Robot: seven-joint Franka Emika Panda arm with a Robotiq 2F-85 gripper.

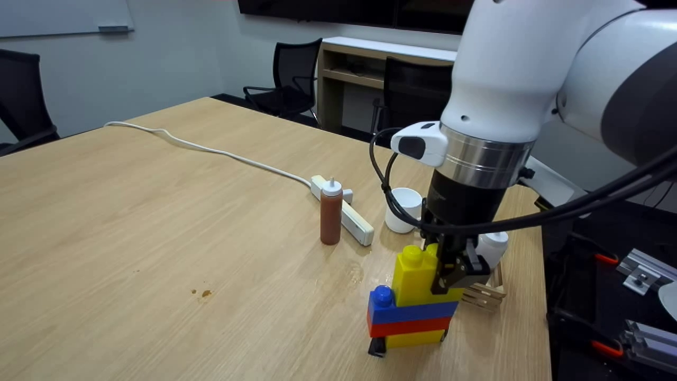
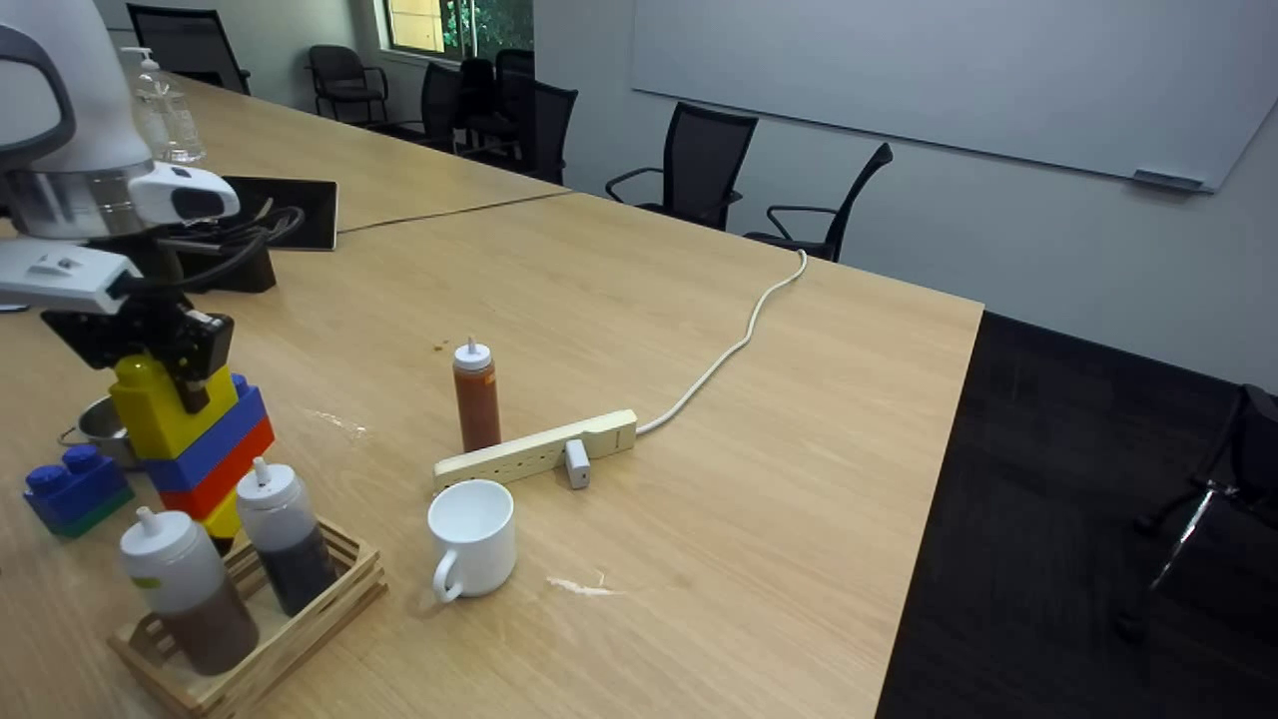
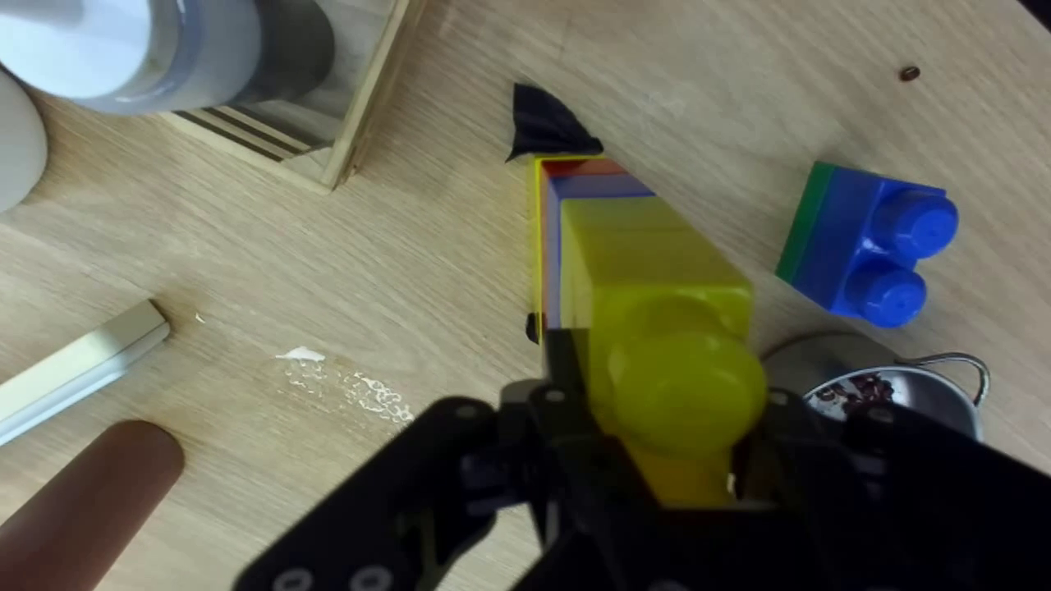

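A stack of toy bricks stands on the table, with a yellow brick [image 1: 410,279] on top, a blue brick [image 1: 412,313] and a red brick [image 1: 409,327] beneath it, and a yellow brick [image 1: 415,338] at the bottom. The gripper is shut on the top yellow brick, whose two studs point up. In exterior view 2 one dark finger [image 2: 192,393] lies against the yellow side. The blue brick extends past the yellow one, leaving one blue stud [image 1: 382,295] uncovered. Black pieces [image 3: 547,123] stick out at the base.
Close to the stack are a blue-and-green brick [image 2: 74,485], a metal cup [image 3: 901,394] and a wooden crate [image 2: 306,635] with two bottles. A white mug [image 2: 473,535], power strip [image 2: 539,450] and brown bottle [image 2: 476,401] stand farther off. Much of the table is bare.
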